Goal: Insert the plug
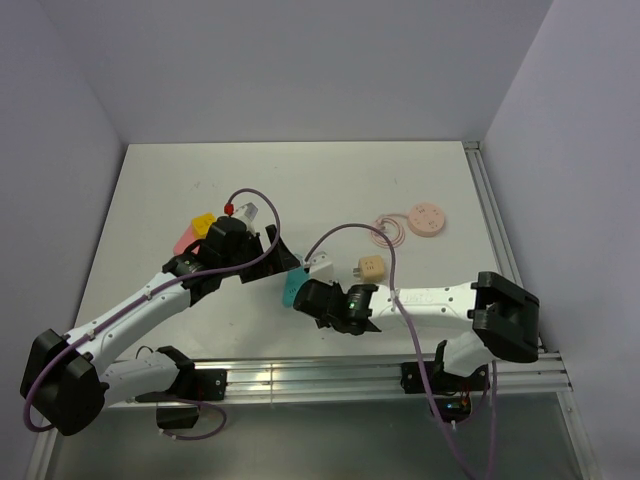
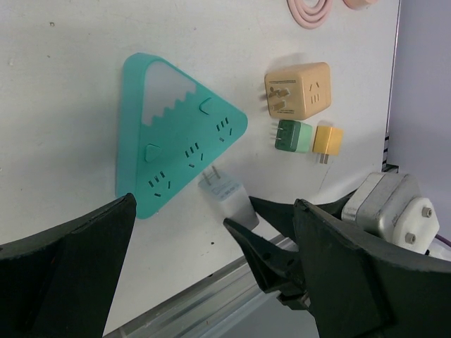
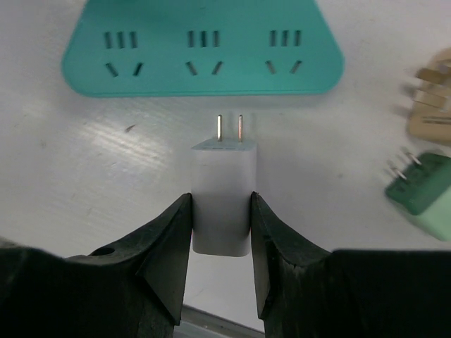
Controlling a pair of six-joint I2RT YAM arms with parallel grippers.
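Note:
A teal triangular power strip lies on the table, its socket face up; in the right wrist view its socket edge (image 3: pixel 204 70) runs across the top. My right gripper is shut on a white plug (image 3: pixel 224 176), whose two prongs point toward the strip just short of its edge, below the middle socket in that view. In the left wrist view the plug (image 2: pixel 227 197) sits beside the strip's lower-right edge. My left gripper (image 1: pixel 280 250) is open above the strip's left, nothing between its fingers.
A beige adapter (image 2: pixel 299 90), green plug (image 2: pixel 294 136) and yellow plug (image 2: pixel 328 141) lie right of the strip. A pink coiled cable (image 1: pixel 388 230) and pink disc (image 1: pixel 426 219) are at the back right. The table's back middle is clear.

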